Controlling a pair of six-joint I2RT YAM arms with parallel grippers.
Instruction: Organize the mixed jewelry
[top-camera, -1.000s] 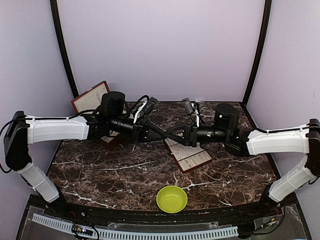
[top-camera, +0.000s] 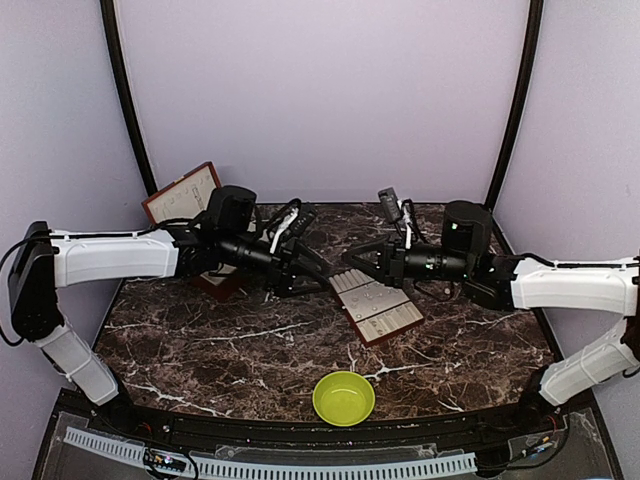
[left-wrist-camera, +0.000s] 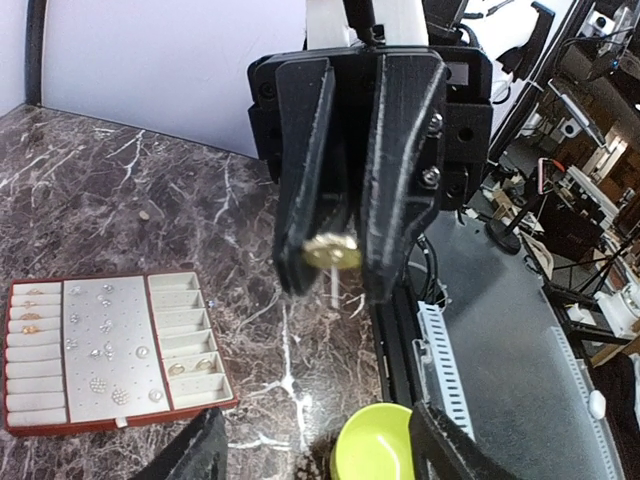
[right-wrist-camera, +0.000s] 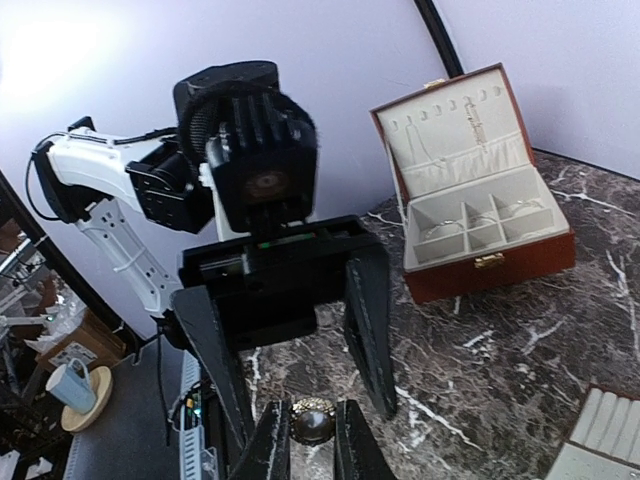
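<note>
A small round earring with a pin (left-wrist-camera: 333, 250) is held between the fingertips of my right gripper (top-camera: 352, 258), over the middle of the table. The right wrist view shows its rounded front (right-wrist-camera: 313, 420) at those fingers. Facing it, my left gripper (top-camera: 326, 276) stands open, with nothing between its fingers. The flat jewelry tray (left-wrist-camera: 160, 425) has ring rolls, a middle panel with several earrings, and small compartments. An open jewelry box (right-wrist-camera: 520, 262) with a divided inside sits at the back left, a chain and several hooks in its lid.
A yellow-green bowl (top-camera: 343, 399) stands at the front edge of the dark marbled table. Free table surface (top-camera: 220, 350) lies at the front left. Both arms are close together above the tray.
My right gripper has drawn back to the right with the earring. The fingertips, which met a moment ago, are now apart. The left gripper has opened, its arm almost still.
</note>
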